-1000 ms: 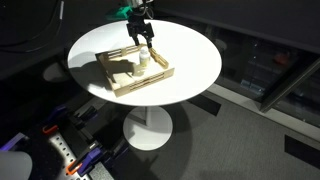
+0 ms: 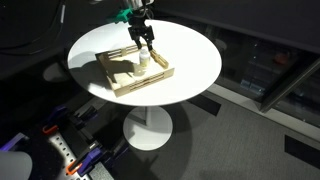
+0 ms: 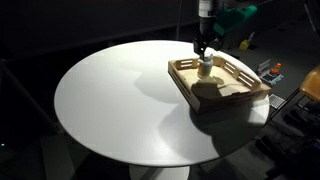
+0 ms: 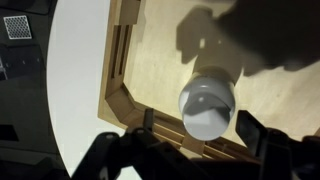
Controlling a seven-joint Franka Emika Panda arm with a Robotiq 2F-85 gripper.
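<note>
A small pale bottle or cup with a rounded white top (image 4: pixel 208 105) stands in the shallow wooden tray (image 4: pixel 112 75). Exterior view 2 shows the same pale bottle (image 3: pixel 205 67) upright near the tray's far left side. My gripper is partly open, its two dark fingers (image 4: pixel 146 135) apart on either side of the white top in the wrist view. From outside, the gripper (image 3: pixel 204 46) hangs just above or at the bottle's top. Whether either finger touches it cannot be told.
The tray's low slatted walls (image 3: pixel 180 86) surround the bottle. It rests on a round white table (image 2: pixel 195 65), whose surface is bare to the right in exterior view 1. The table's edge lies close to the tray in the wrist view.
The arm's head looks very slightly shifted above the tray. The tray stays where it was, and the bottle still stands within it.
</note>
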